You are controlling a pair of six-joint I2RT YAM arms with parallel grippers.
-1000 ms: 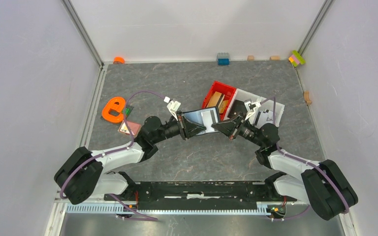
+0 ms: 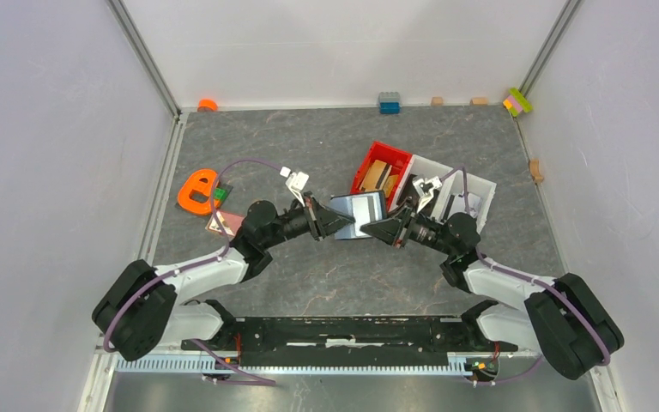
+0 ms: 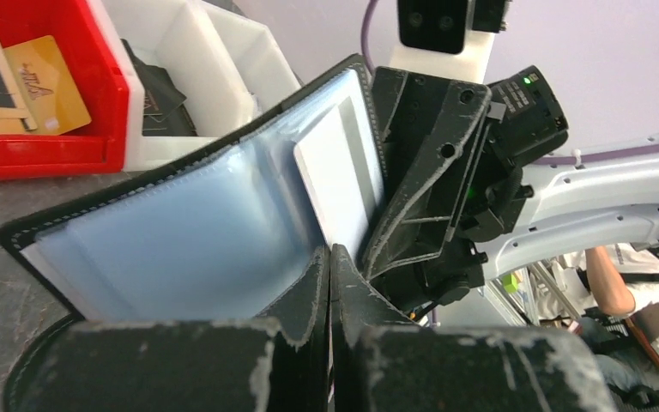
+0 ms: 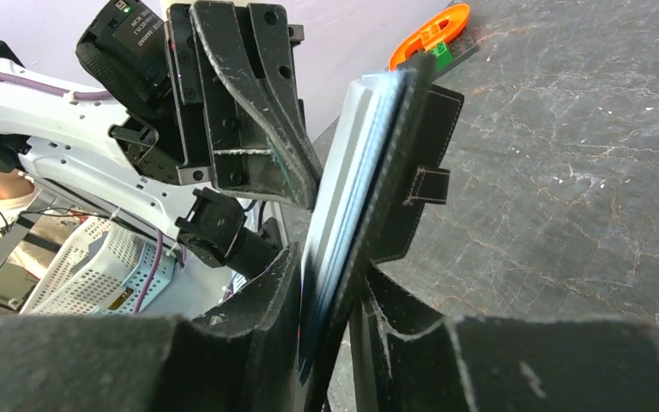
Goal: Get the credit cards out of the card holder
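The black card holder [image 2: 340, 206] is held up between the two grippers, open to clear sleeves with a pale card [image 3: 330, 172] in one. In the left wrist view my left gripper is shut, its tips at the lower edge of that card; nothing clearly shows between them. My right gripper is around the holder's edge; the holder's sleeve layers [image 4: 352, 172] run down between its fingers, and they grip it.
A red bin [image 2: 369, 154] with cards and a white bin [image 2: 485, 189] stand behind the holder. An orange toy [image 2: 190, 193] lies at the left. The front middle of the table is clear.
Both grippers and the holder have shifted slightly; the holder now sits a little less tilted in the top view.
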